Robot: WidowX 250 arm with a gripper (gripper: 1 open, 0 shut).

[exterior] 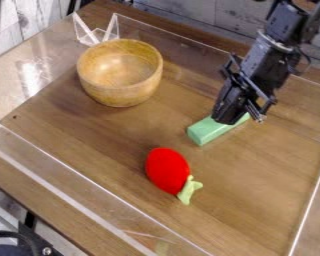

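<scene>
My black gripper (232, 102) hangs just above a pale green block (218, 127) right of centre, its fingers pointing down toward the block's upper end; it looks shut, with nothing visible between the fingers. The block lies flat on the wooden table (96, 160). A red plush strawberry (168, 169) with a pale green top lies nearer the front, and a wooden bowl (120, 77) stands at the upper left.
A clear plastic object (99, 30) sits behind the bowl near the back edge. The table's right and front areas are mostly bare. Clear rims run along the table's edges.
</scene>
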